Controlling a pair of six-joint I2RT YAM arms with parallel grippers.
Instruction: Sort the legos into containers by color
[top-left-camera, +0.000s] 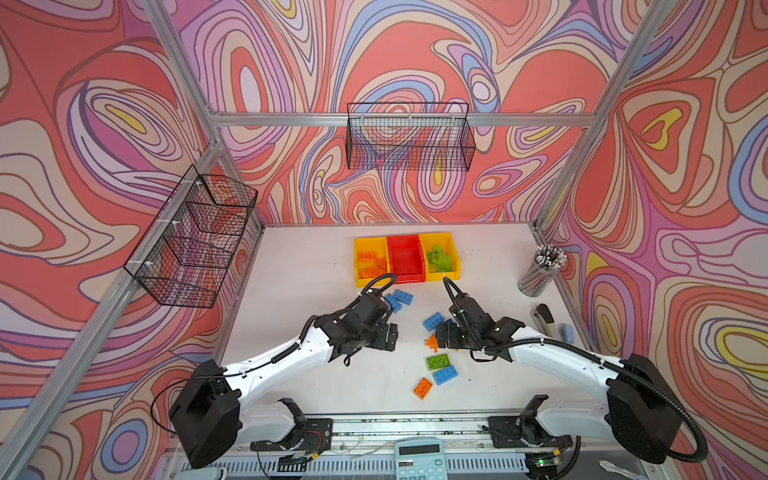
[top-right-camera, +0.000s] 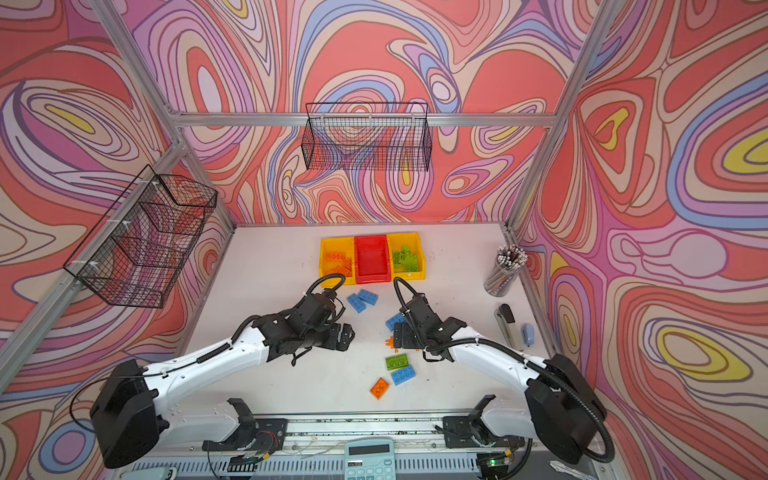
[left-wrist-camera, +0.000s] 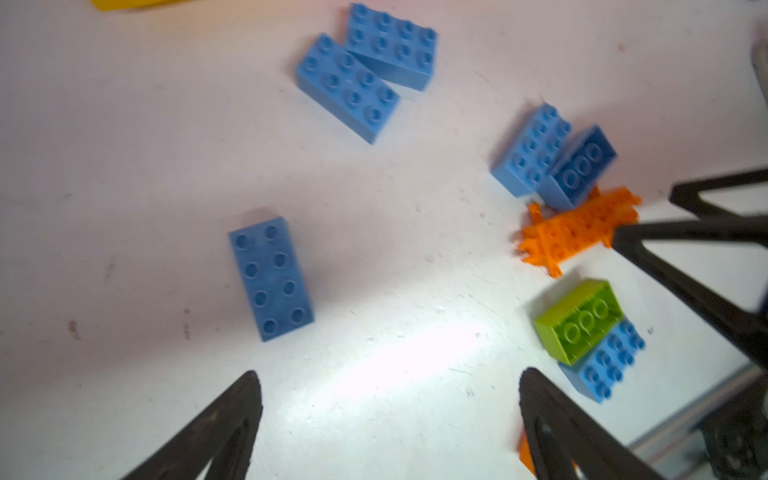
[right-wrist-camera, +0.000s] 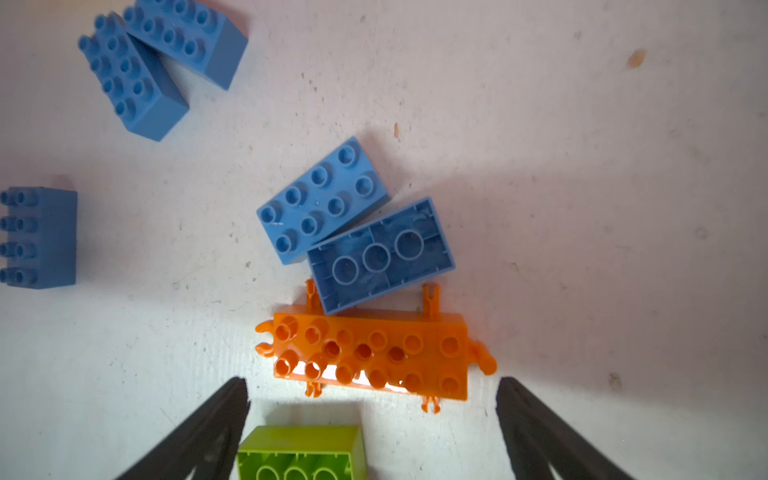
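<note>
Three containers stand at the back: a yellow one (top-left-camera: 361, 274) with orange bricks, an empty red one (top-left-camera: 405, 260), and another yellow one (top-left-camera: 456, 268) with green bricks. My left gripper is open above the table, a lone blue brick (left-wrist-camera: 272, 278) ahead of it. Open too, my right gripper hangs over an orange figure-like brick (right-wrist-camera: 370, 352) and a green brick (right-wrist-camera: 300, 454). Two blue bricks, one upturned (right-wrist-camera: 381, 254), touch behind the orange one. Two more blue bricks (left-wrist-camera: 346, 86) lie nearer the containers.
Near the front lie another blue brick (top-left-camera: 445, 375) and an orange brick (top-left-camera: 423, 389). A cup of pens (top-left-camera: 541, 272) and dark-handled tools (top-left-camera: 545, 313) stand at the right. The table's left side is clear.
</note>
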